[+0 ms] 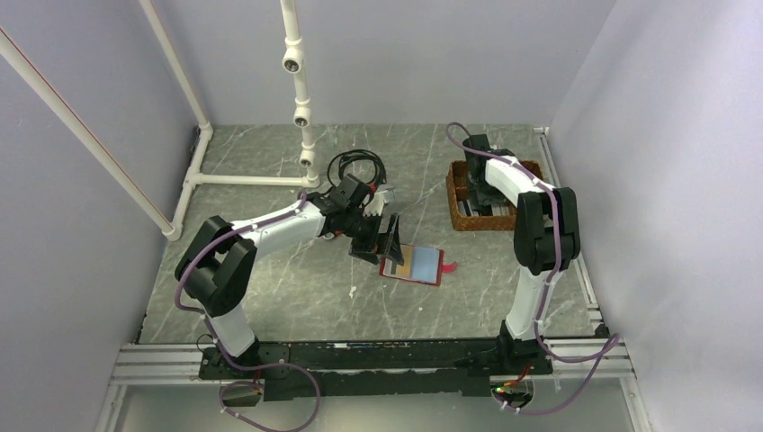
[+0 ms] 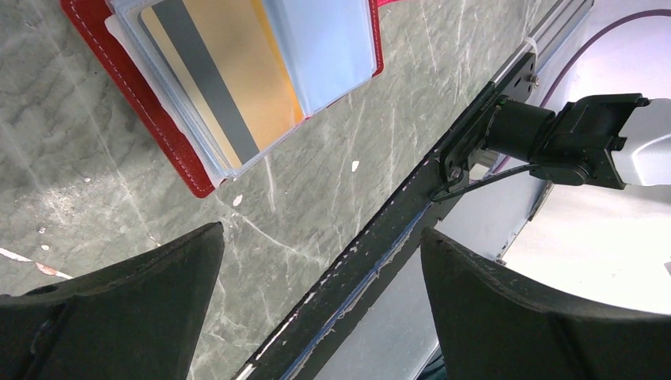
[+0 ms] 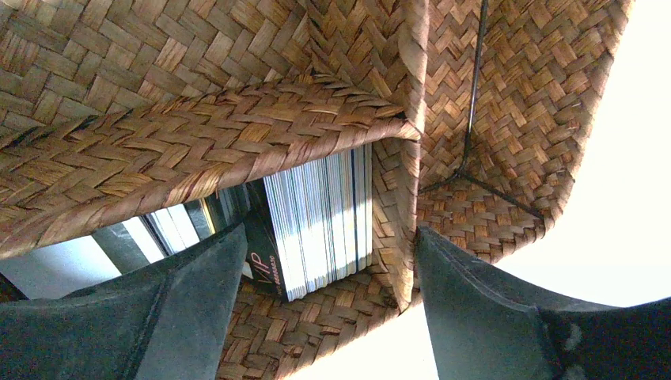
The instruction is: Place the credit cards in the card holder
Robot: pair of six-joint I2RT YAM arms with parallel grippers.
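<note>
The red card holder (image 1: 439, 271) lies spread on the table, with a gold card (image 2: 233, 67) showing in its clear pocket and a pale blue sleeve (image 2: 324, 51) beside it. Above its left side, my left gripper stands open and empty. My right gripper is open over the woven basket (image 1: 453, 196), nothing between its fingers. Inside one compartment is a row of upright cards (image 3: 320, 222), with a black VIP card (image 3: 261, 245) leaning at its end. The right fingers hide part of the cards to the left.
Woven dividers (image 3: 237, 146) split the basket into compartments. A black cable coil (image 1: 360, 162) lies behind the left arm. The table is bare between holder and basket, apart from a red tab (image 1: 449, 266) at the holder's edge.
</note>
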